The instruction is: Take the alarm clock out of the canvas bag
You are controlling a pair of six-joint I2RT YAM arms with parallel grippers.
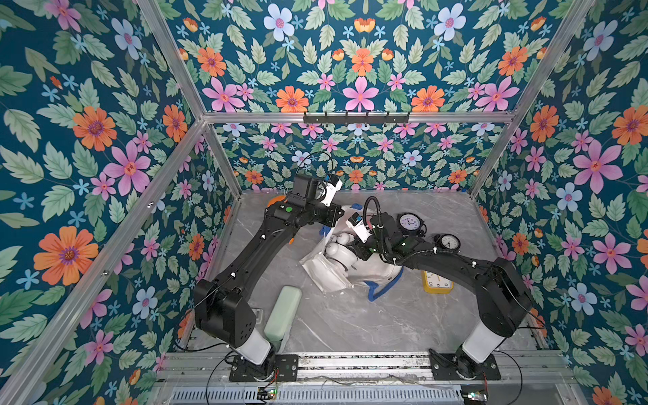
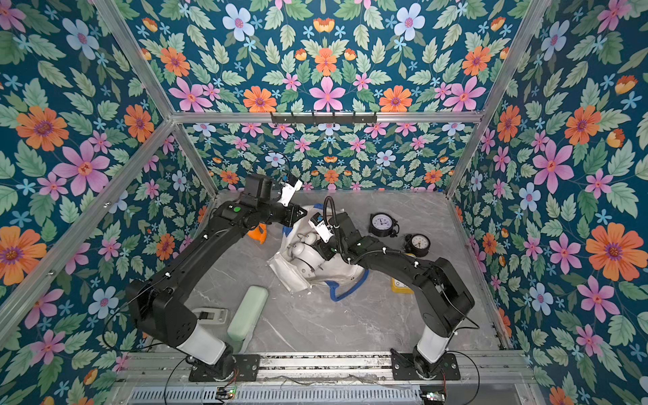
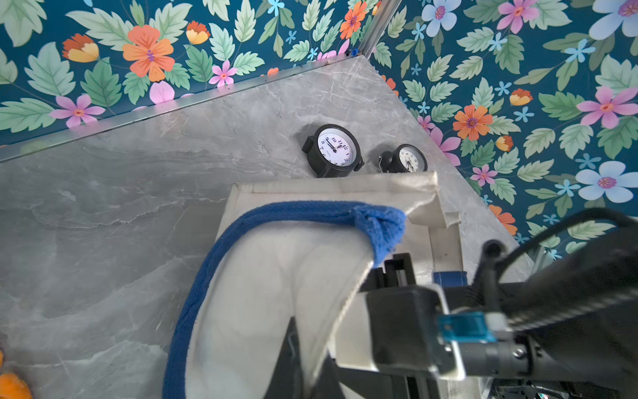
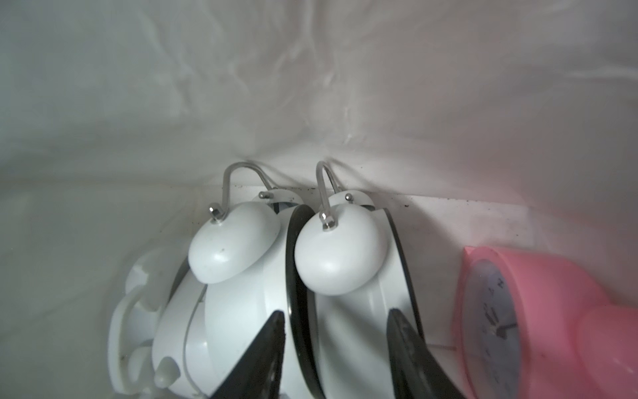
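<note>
The white canvas bag [image 1: 317, 270] with blue handles lies mid-table, its mouth turned up. My left gripper [image 1: 332, 214] is shut at its far rim, where the cloth and blue handle [image 3: 292, 207] fill the left wrist view. My right gripper reaches into the bag, fingers part open above white twin-bell alarm clocks [image 4: 342, 249] packed side by side. A pink clock [image 4: 551, 312] sits at the right of that view.
Two black clocks [image 1: 409, 222] stand right of the bag, with a yellow clock [image 1: 437, 283] partly under the right arm. A green case [image 1: 282, 310] lies near the front left; an orange object shows behind the left arm.
</note>
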